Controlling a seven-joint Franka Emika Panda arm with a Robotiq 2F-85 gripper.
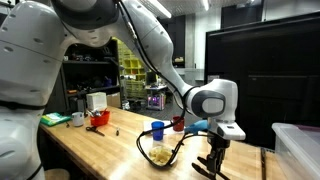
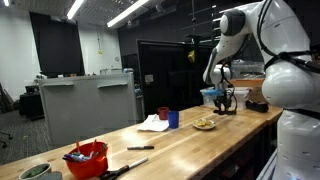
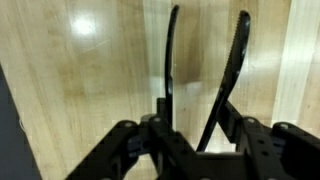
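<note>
My gripper stands open in the wrist view, its two black fingers apart and only bare wooden tabletop showing between them. In exterior view 1 the gripper hangs low over the right part of the table, with no object in it. A plate with yellowish pieces lies to its left, partly crossed by the arm's black cable. Behind that plate are a blue cup and a red cup. Exterior view 2 shows the gripper at the far end of the table, beyond the plate.
A red caddy with tools stands at the table's near left in exterior view 2. A black marker, scissors and a white sheet lie on the table. To the arm's right stands a pale translucent bin. The wood directly below the gripper is clear.
</note>
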